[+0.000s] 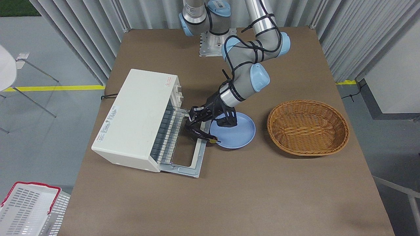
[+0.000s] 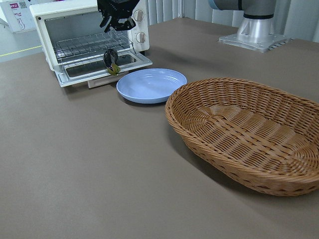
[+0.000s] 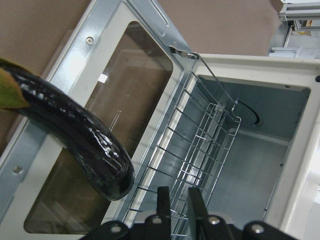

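Observation:
A white toaster oven (image 1: 130, 114) has its door (image 1: 179, 169) folded down, showing a wire rack (image 3: 195, 155) inside. The dark eggplant (image 1: 201, 134) lies tilted on the lowered door at its outer side, its green-yellow stem end outward. My black gripper (image 2: 109, 20) hangs above the door and rack; in the wrist view its two fingers (image 3: 195, 200) are a little apart with nothing visible between them. The blue plate (image 1: 236, 129) sits beside the door, with no eggplant resting in its middle.
A wicker basket (image 1: 307, 127) stands to the right on the table (image 1: 252, 188). My own arm (image 1: 214, 43) has its base at the back. The table's front half is clear.

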